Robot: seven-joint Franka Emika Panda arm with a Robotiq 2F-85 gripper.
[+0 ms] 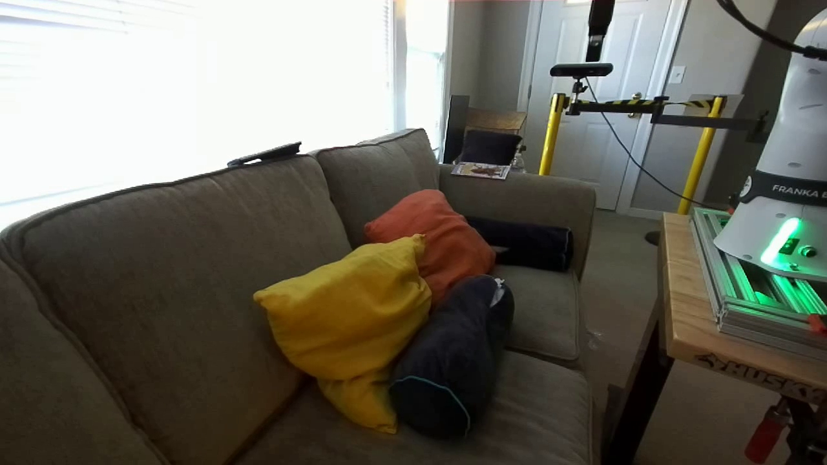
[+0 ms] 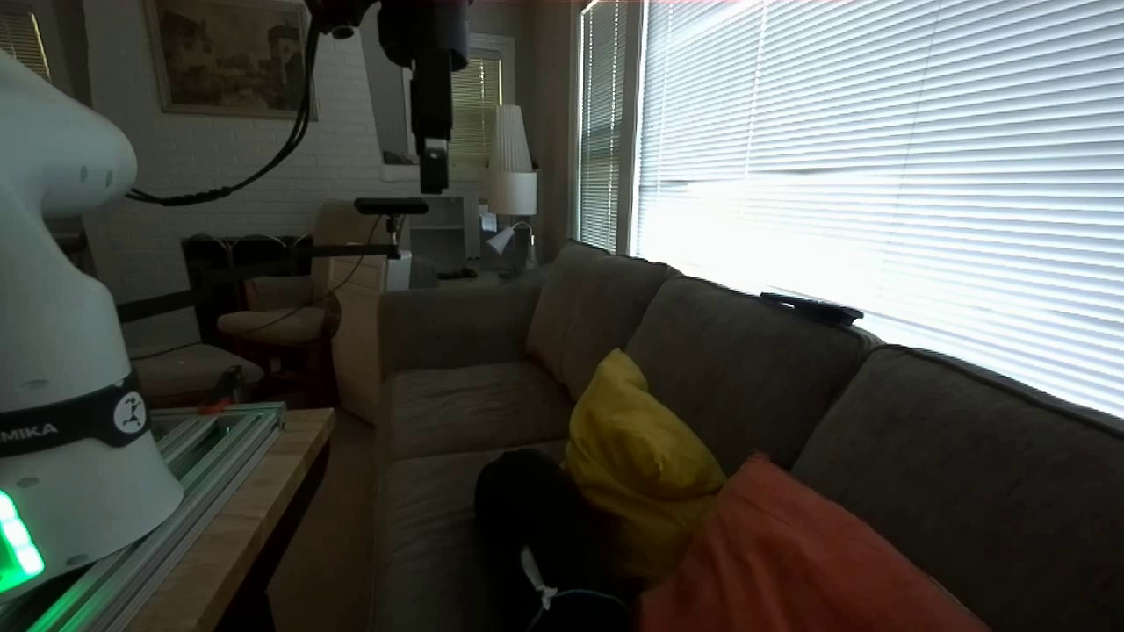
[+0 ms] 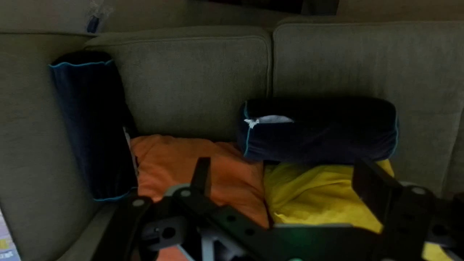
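My gripper hangs high above the couch, its two fingers wide apart with nothing between them. Below it in the wrist view lie an orange pillow (image 3: pixel 169 156) and a yellow pillow (image 3: pixel 317 191), side by side and partly hidden by the gripper. A dark blue bolster (image 3: pixel 322 135) with turquoise piping lies across the seat, against the yellow pillow. Another dark bolster (image 3: pixel 93 130) rests along the couch arm, beside the orange pillow. In exterior view 1, the yellow pillow (image 1: pixel 349 310) leans on the backrest and overlaps the orange pillow (image 1: pixel 434 236).
A flat dark object (image 1: pixel 267 154) sits on top of the backrest by the window. On the far couch arm lies a magazine (image 1: pixel 481 170). My arm's base stands on a wooden workbench (image 1: pixel 682 310) in front of the couch. The air around the gripper is clear.
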